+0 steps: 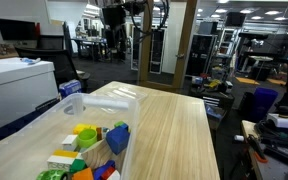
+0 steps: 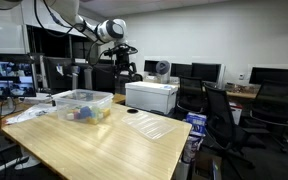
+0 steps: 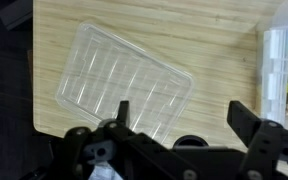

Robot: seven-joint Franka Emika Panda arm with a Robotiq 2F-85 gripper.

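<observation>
High above the table, my gripper stands open, its two fingers wide apart with nothing between them. A flat, clear plastic lid or tray point(image 3: 129, 82) lies on the wood below, turned at a slant; it also shows in exterior view 2 as a pale sheet point(image 2: 149, 125). To the right in the wrist view is the edge of a clear bin point(image 3: 275, 70). Inside the bin point(image 1: 49, 118) are several coloured blocks, among them a blue block point(image 1: 118, 138) and a green cylinder point(image 1: 87, 139).
A black round object point(image 3: 191, 141) sits beside the clear sheet. A white box point(image 2: 152, 96) stands behind the table. Much of the wooden tabletop point(image 2: 104, 145) is bare. Office chairs point(image 2: 234, 118) stand beyond it.
</observation>
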